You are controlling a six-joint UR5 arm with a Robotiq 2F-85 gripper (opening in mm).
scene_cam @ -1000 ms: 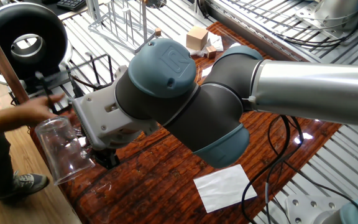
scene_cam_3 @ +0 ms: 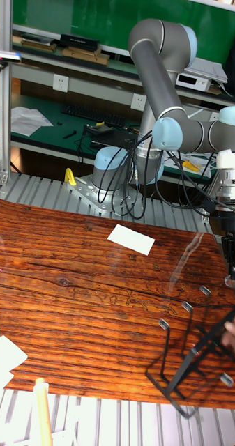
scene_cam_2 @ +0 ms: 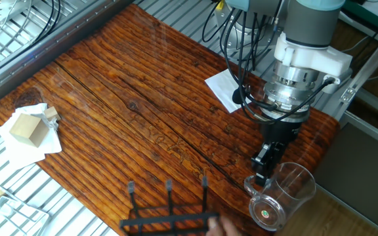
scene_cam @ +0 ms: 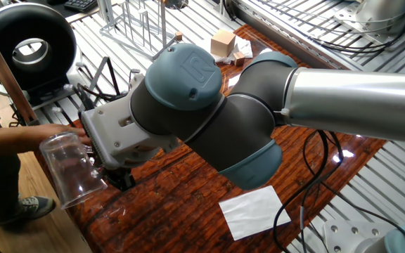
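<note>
A clear glass mug (scene_cam_2: pixel 287 196) hangs tilted at the table's edge, with my gripper (scene_cam_2: pixel 261 174) shut on it at the handle side. In exterior view 1 the mug (scene_cam: pixel 74 172) is beside the gripper's white body, and the fingers are mostly hidden. Only part of the gripper shows at the right border of exterior view 3. A person's hand (scene_cam_2: pixel 223 227) holds a black wire rack (scene_cam_2: pixel 169 219) with several upright prongs at the table's near edge. The rack (scene_cam_3: pixel 186 364) looks tilted in exterior view 3.
A white paper sheet (scene_cam_2: pixel 227 90) lies flat on the wooden table (scene_cam_2: pixel 136 105). Wooden blocks (scene_cam_2: pixel 29 130) rest on crumpled paper at the far-left corner. Black cables (scene_cam: pixel 308 183) loop from the arm. The table's middle is bare. A person stands close to the mug.
The person's hand has moved the black rack, and in exterior view 1 the hand is now partly behind my gripper. The arm and the mug look still.
</note>
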